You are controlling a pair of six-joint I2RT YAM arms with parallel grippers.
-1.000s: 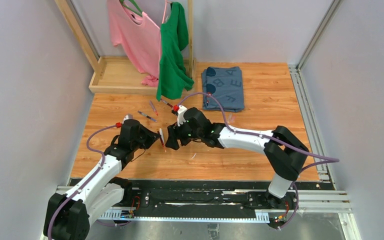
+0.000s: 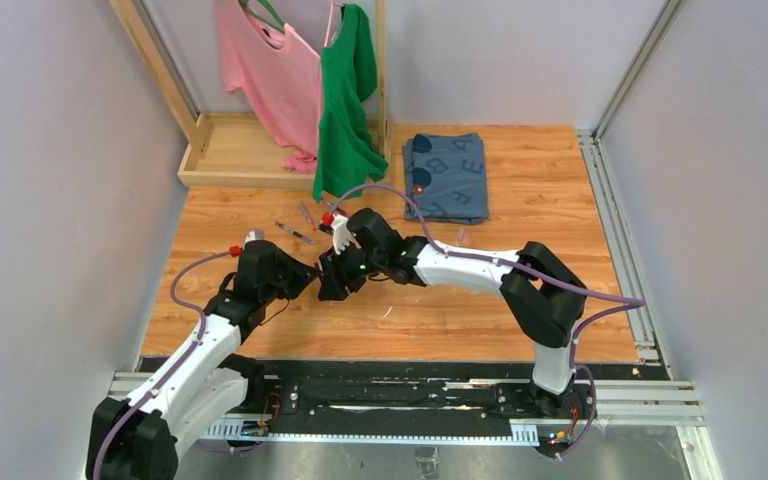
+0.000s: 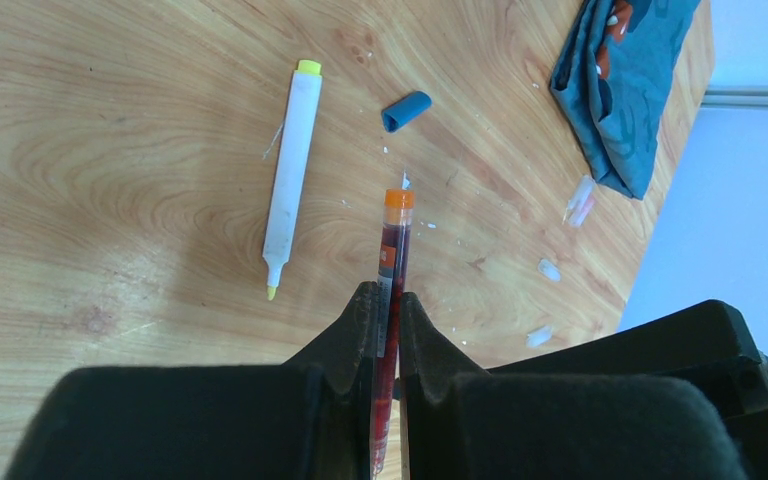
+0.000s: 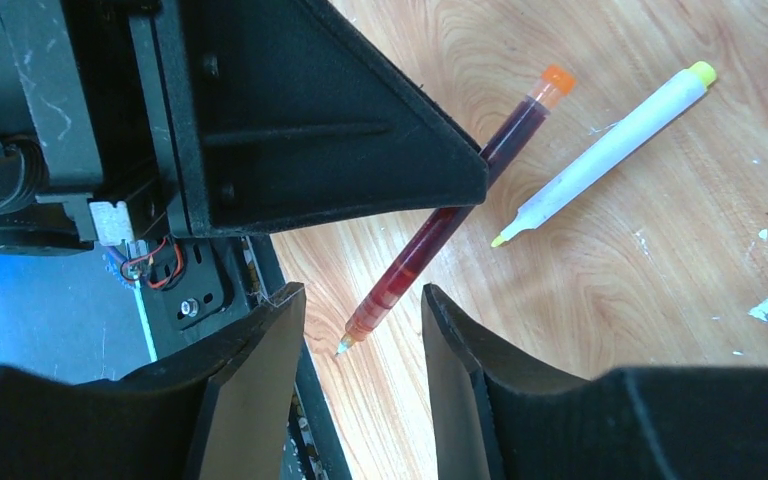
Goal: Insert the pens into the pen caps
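Observation:
A dark red pen with an orange end (image 3: 390,250) is held upright-slanted in my left gripper, which is shut on it. In the right wrist view, my right gripper is part open around that pen's lower end and pale tip, its fingers apart from the pen. A white pen with yellow ends (image 3: 290,170) lies on the table beside it. A small blue cap (image 3: 405,110) lies nearby. In the top view both grippers meet at the middle-left of the table.
More pens (image 2: 293,232) lie behind the grippers. A folded blue cloth (image 2: 445,177) is at the back right, and a wooden rack (image 2: 200,160) with hanging shirts at the back left. The front right of the table is clear.
My right gripper has moved left toward the left gripper and the held pen. The left arm has stayed about still.

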